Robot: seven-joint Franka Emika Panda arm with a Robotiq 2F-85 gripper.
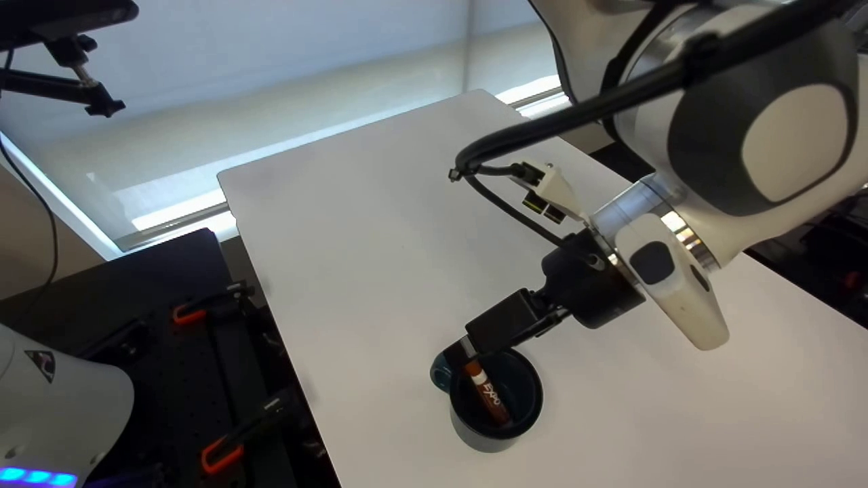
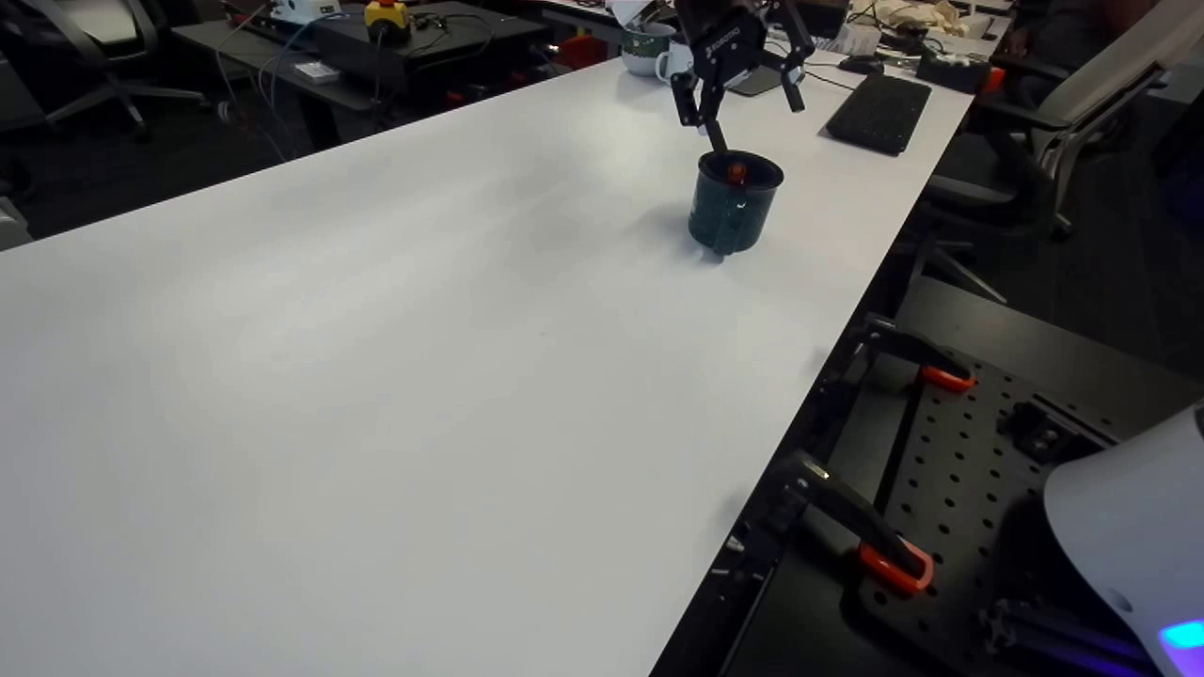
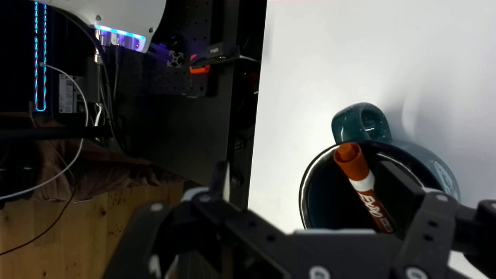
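A dark teal mug [image 1: 496, 435] stands upright on the white table, its handle [image 3: 355, 123] at the upper side in the wrist view. Leaning inside is an orange-brown EXPO marker [image 3: 372, 202], its cap end against the rim near the handle. My gripper [image 2: 756, 119] is open above the mug, nothing held between its fingers. In the wrist view one finger [image 3: 397, 179] is over the mug's opening, right of the marker, and the other finger [image 3: 221, 181] is well outside the mug to the left. Whether a finger touches the mug or marker I cannot tell.
The table [image 2: 451, 372] is wide and bare around the mug. Orange-tipped clamps [image 2: 899, 568] line the edge on the mug's handle side. In the second exterior view a keyboard [image 2: 880, 113] and a patterned pot [image 2: 646, 49] lie beyond the mug.
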